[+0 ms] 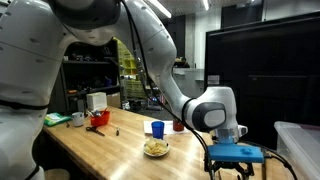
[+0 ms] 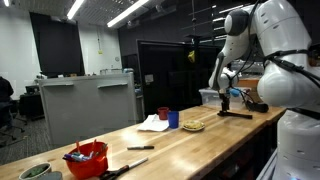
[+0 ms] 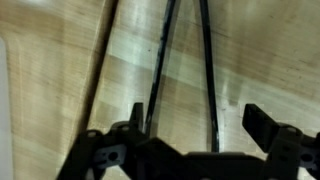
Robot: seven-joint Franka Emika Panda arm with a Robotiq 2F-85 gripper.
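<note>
Two thin black sticks (image 3: 161, 62) lie side by side on the wooden table in the wrist view, running away from the gripper base. My gripper is open above them. In that view both sticks pass through the space between the fingertips, the left one close to the left finger (image 3: 130, 130). Nothing is gripped. How high the fingertips stand over the table is hard to tell. From the first exterior side, the gripper (image 1: 230, 172) points down at the near right part of the table, below its blue mount.
A brown rod (image 3: 97, 75) lies left of the black sticks. Farther along the table are a plate of yellow chips (image 1: 156, 147), a blue cup (image 1: 158, 129), a dark red cup (image 2: 163, 113) and a red container (image 2: 87, 160). Much of the middle tabletop is bare.
</note>
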